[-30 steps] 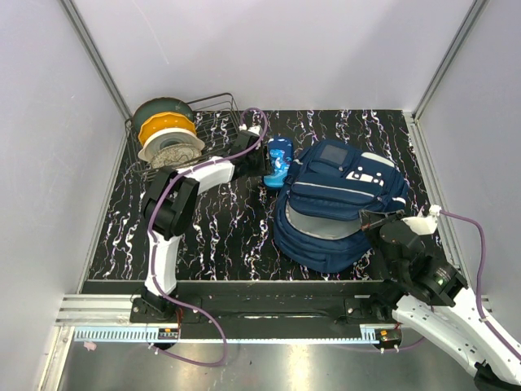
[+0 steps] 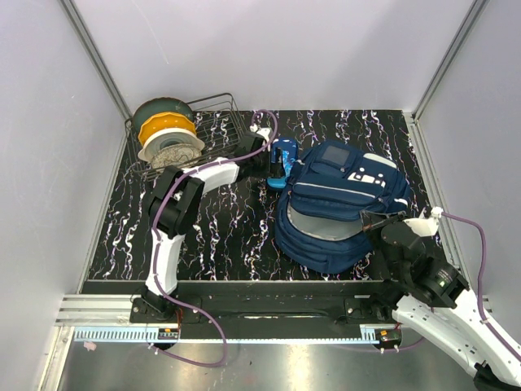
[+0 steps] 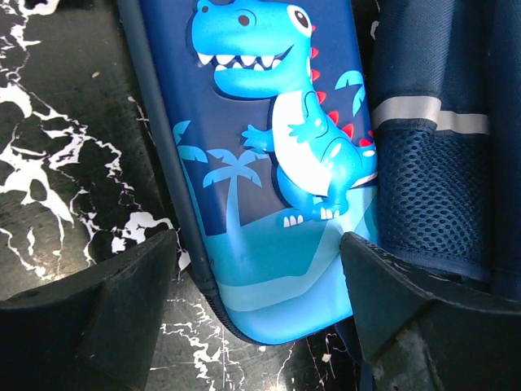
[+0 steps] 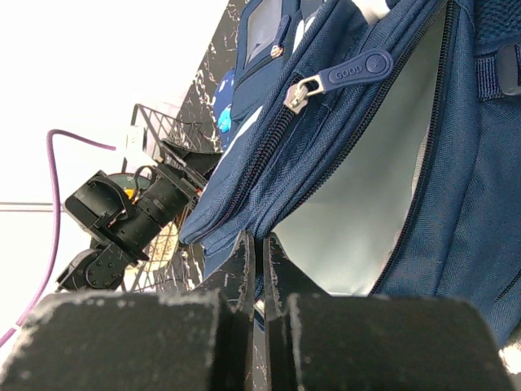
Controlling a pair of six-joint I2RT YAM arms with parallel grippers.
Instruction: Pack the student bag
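A navy backpack point(image 2: 326, 244) lies on the dark marbled table, its front compartment gaping to show a pale lining. Just left of it is a blue dinosaur case point(image 2: 283, 153), seen close in the left wrist view point(image 3: 269, 212). My left gripper point(image 2: 273, 163) hovers over this case, open, with its fingers spread across the lower end. At the backpack's right side, my right gripper is shut on the fabric edge of the opening, below a zipper pull point(image 4: 354, 72).
A wire rack point(image 2: 220, 110) with stacked plates and bowls point(image 2: 165, 122) stands at the back left. The table's front left area point(image 2: 228, 244) is bare. Grey walls enclose the sides and back.
My left gripper has shifted slightly to the right over the dinosaur case, which also appears a little further right. The right gripper and backpack look nearly unchanged.
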